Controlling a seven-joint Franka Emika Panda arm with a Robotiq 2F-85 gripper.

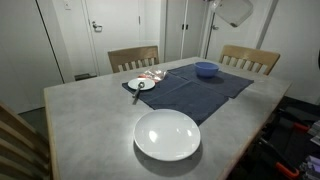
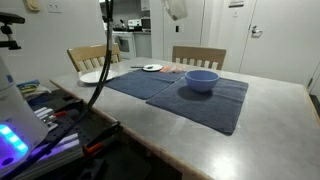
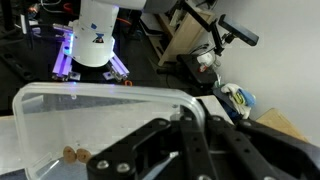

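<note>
In the wrist view my gripper is shut on a pale, thin-looking piece with a bright curved white rim (image 3: 105, 92). The rim runs from the left of the view to the dark fingers at lower right; what the piece is I cannot tell. Neither exterior view shows the fingertips clearly. A large white oval plate (image 1: 167, 135) lies near the table's front in exterior view 1. Farther back, a small white plate (image 1: 147, 82) has a dark, narrow utensil (image 1: 136, 95) beside or over its edge. A blue bowl (image 2: 202, 80) stands upright on a dark mat (image 2: 208, 110).
Another dark mat (image 1: 188, 92) covers the middle of the table, with a patterned reddish cloth (image 1: 155, 73) near its back edge. Chairs (image 1: 135, 57) stand around the table. Bare tabletop (image 1: 85, 125) stretches across the left side in exterior view 1.
</note>
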